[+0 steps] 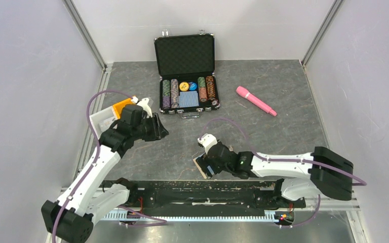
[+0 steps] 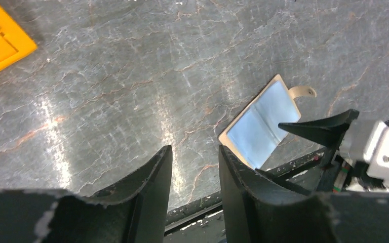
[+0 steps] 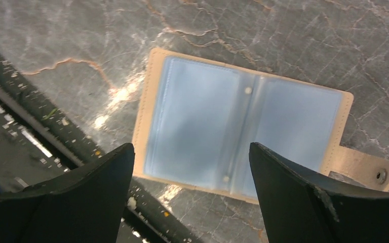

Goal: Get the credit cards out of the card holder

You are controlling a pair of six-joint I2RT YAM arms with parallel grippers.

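The card holder [image 3: 144, 111] lies spread flat on the grey table, tan-edged with two pale blue translucent halves and a strap with a snap at one end. No separate cards can be told apart in it. Above it is my right gripper, fingers parted, nothing between the fingers; from the top it covers most of the holder [image 1: 198, 161]. My left gripper hangs over bare table left of the holder, its fingers apart and empty. The left wrist view shows the right gripper's fingers [image 2: 316, 126] beside the holder's right side.
Part of an orange bin [image 1: 123, 105] and a white bin [image 1: 99, 119] shows behind the left arm. An open poker-chip case [image 1: 184, 53] stands at the back. A pink microphone-shaped object [image 1: 256, 100] lies back right. The table centre is clear.
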